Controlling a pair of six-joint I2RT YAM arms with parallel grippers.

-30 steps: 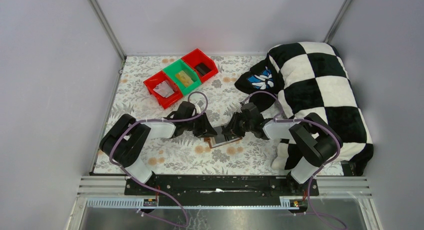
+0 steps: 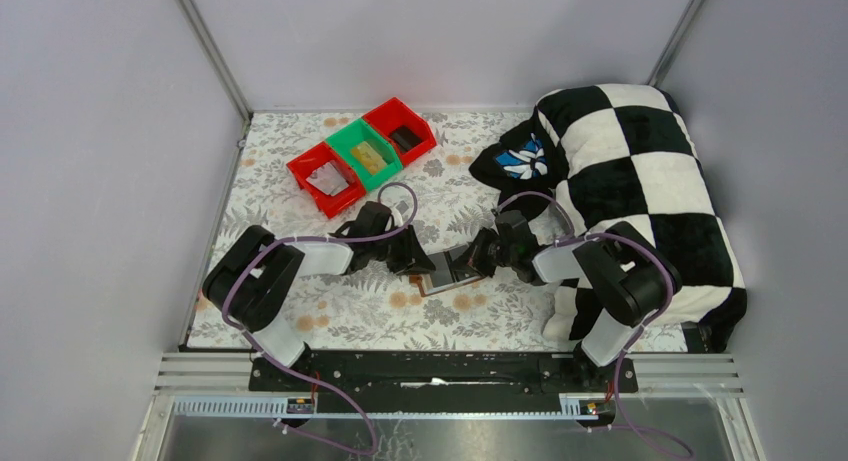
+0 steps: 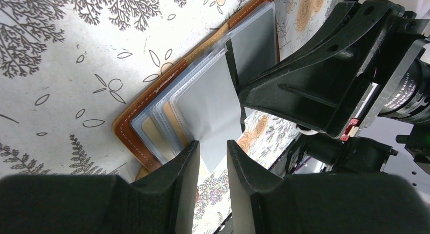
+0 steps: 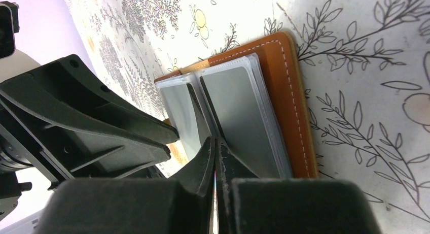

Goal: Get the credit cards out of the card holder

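Note:
The brown card holder [image 2: 450, 273] lies open on the floral surface between both grippers. In the left wrist view its clear sleeves [image 3: 208, 107] show pale and grey faces inside the leather cover [image 3: 128, 123]; my left gripper is part open, its fingertips over the near sleeves. In the right wrist view my right gripper is shut, its tips on the grey sleeves [image 4: 238, 112], with nothing visible between them. Whether cards sit in the sleeves I cannot tell for sure.
A row of red and green bins [image 2: 365, 181] with small items stands at the back left. A checkered cushion [image 2: 665, 181] fills the right side. The surface in front of the holder is clear.
My right gripper has shifted slightly to the right along the holder since the earlier top view. The left arm has hardly moved.

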